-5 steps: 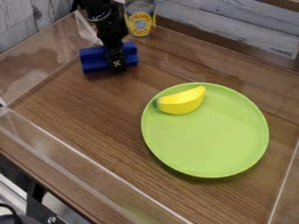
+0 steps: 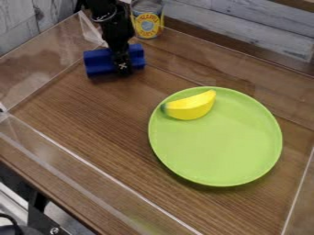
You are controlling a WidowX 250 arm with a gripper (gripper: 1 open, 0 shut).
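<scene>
My black gripper (image 2: 120,57) reaches down from the top left over a blue block (image 2: 99,62) near the back left of the wooden table; its fingertips are at the block, and whether they are shut on it is hard to tell. A yellow banana-like object (image 2: 189,106) lies on the upper left part of a large green plate (image 2: 221,151) at the right.
A jar with a yellow label (image 2: 146,20) stands behind the gripper at the back. A clear bag-like item sits left of the arm. Wooden walls bound the back. The front left of the table (image 2: 110,138) is bare.
</scene>
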